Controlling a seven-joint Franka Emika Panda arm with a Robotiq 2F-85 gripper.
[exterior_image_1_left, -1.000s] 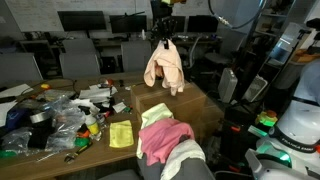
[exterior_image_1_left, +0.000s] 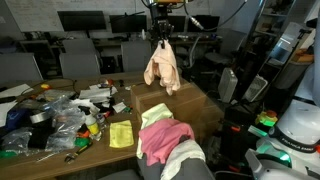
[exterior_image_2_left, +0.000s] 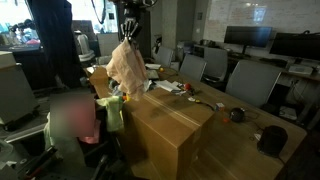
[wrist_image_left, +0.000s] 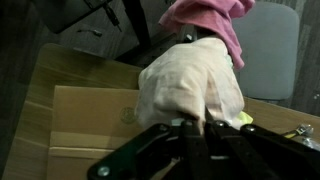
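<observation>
A pale peach cloth (exterior_image_1_left: 163, 68) hangs from my gripper (exterior_image_1_left: 162, 40), which is shut on its upper end. In exterior view 2 the same cloth (exterior_image_2_left: 128, 68) drapes down above the cardboard box top (exterior_image_2_left: 168, 118). The wrist view has the cloth (wrist_image_left: 190, 80) bunched under the gripper, and the dark fingers show in front of it. Toward the front, a pink cloth (exterior_image_1_left: 166, 140) lies over a chair with white and pale green fabric beside it. A yellow cloth (exterior_image_1_left: 121, 134) rests flat on the wooden table.
The cardboard box (exterior_image_1_left: 190, 105) stands beneath the hanging cloth, its top mostly clear. Left of it, the table holds plastic bags (exterior_image_1_left: 65, 122), a yellow bottle (exterior_image_1_left: 92, 126) and several tools. Office chairs (exterior_image_1_left: 80, 66) stand behind.
The hanging cloth has swung and narrowed slightly, its lower edge shifting. It stays held above the box, and the gripper has moved only a little.
</observation>
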